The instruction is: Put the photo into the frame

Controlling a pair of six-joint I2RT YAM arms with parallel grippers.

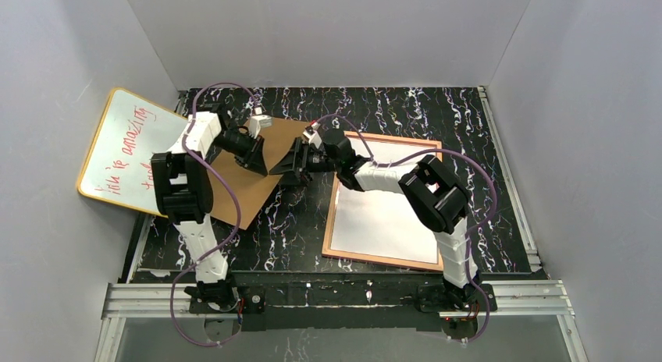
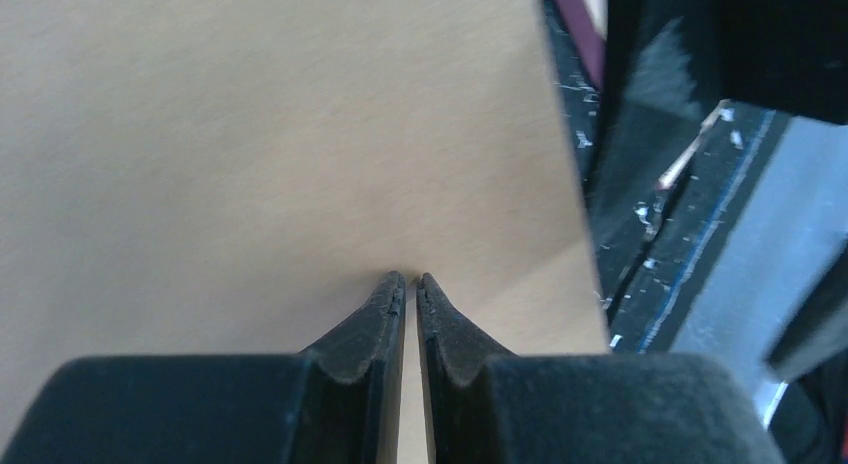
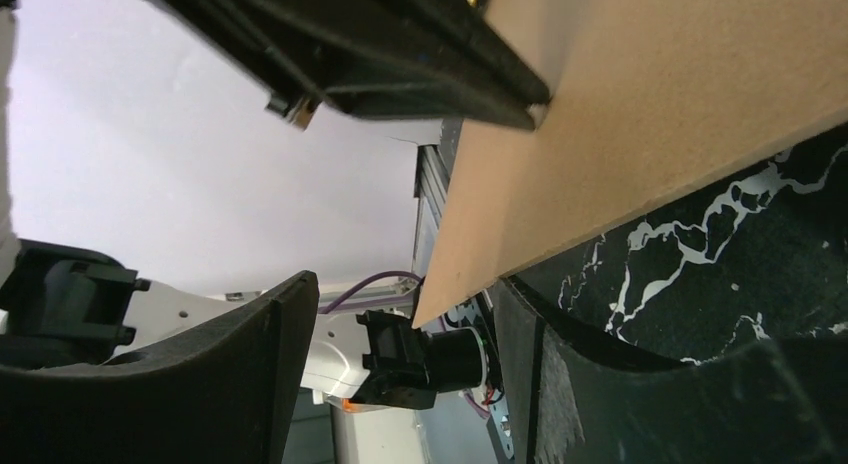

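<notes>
A brown board (image 1: pixel 258 196) lies slanted at the table's left, one edge raised in the right wrist view. My left gripper (image 1: pixel 263 172) is shut at the board's face, near its right edge. In the right wrist view, a small light piece (image 3: pixel 539 114) shows between its tips. My right gripper stands part open at that edge, the board between its fingers and one fingertip at the rim. The wooden frame (image 1: pixel 329 236) with its white inside lies to the right. A yellow-framed whiteboard with red writing (image 1: pixel 125 147) leans at the far left.
The right arm (image 1: pixel 390 177) reaches across the frame. Purple cables (image 1: pixel 490 214) loop over both arms. Bare black marbled table (image 1: pixel 285 241) shows between board and frame, and behind the frame.
</notes>
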